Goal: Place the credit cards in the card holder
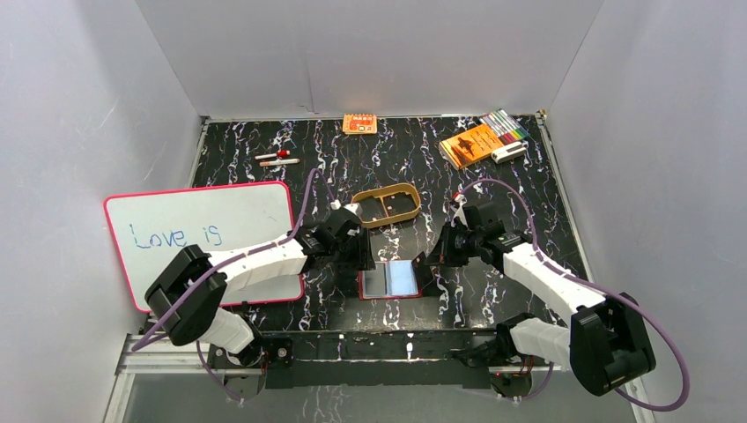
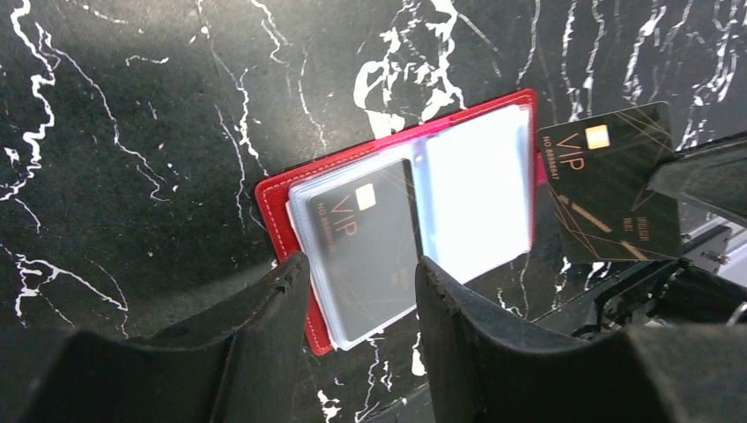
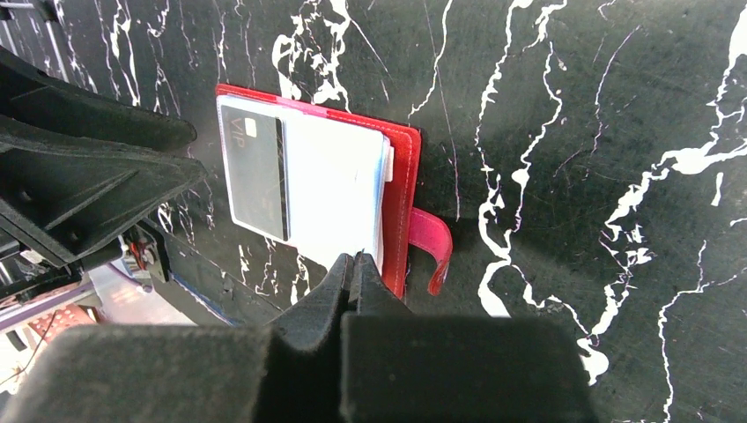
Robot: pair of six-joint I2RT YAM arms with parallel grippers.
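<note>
The red card holder [image 2: 280, 187] lies open on the table, its clear sleeves facing up. Its left sleeve contains a black VIP card [image 2: 366, 231]; the right sleeve [image 2: 476, 181] looks pale and empty. Beyond the holder's right edge, another black VIP card [image 2: 608, 189] is pinched in my right gripper [image 1: 433, 257], which is shut on it. From the right wrist view, the fingertips [image 3: 348, 280] meet near the holder's right side, and the card itself cannot be made out. My left gripper [image 1: 365, 261] hovers over the holder's left half, part open, empty between its fingers.
Behind the holder stands a gold-rimmed tray [image 1: 380, 191] with dark contents. A whiteboard [image 1: 194, 207] takes up the left. Books [image 1: 476, 145] and an orange notebook [image 1: 359, 123] are at the back. A pink strap [image 3: 432, 240] sticks out from the holder's right edge.
</note>
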